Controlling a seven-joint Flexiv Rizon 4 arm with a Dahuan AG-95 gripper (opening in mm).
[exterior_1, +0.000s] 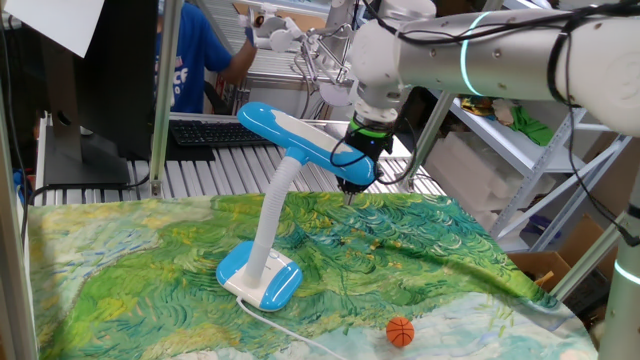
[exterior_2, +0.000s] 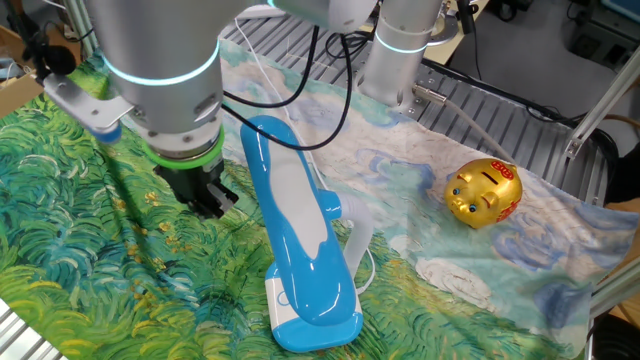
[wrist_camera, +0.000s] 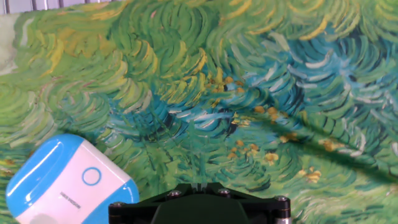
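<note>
A blue and white desk lamp (exterior_1: 265, 210) stands upright on the painted cloth, its head (exterior_2: 300, 220) reaching over the table on a white flexible neck. My gripper (exterior_2: 218, 203) hangs above the green part of the cloth, beside the lamp head and not visibly touching it. In exterior view 1 the lamp head partly covers the gripper (exterior_1: 348, 197). The wrist view shows the gripper with its fingertips together and nothing visible between them. Below and to its left there is the lamp base (wrist_camera: 71, 183), with a round button on top.
A small orange basketball (exterior_1: 400, 331) lies near the cloth's front edge. On the pale end of the cloth sits a golden piggy bank (exterior_2: 483, 193). The lamp's white cord (exterior_1: 290, 335) runs across the cloth. Beneath the gripper the green cloth (wrist_camera: 249, 112) is bare.
</note>
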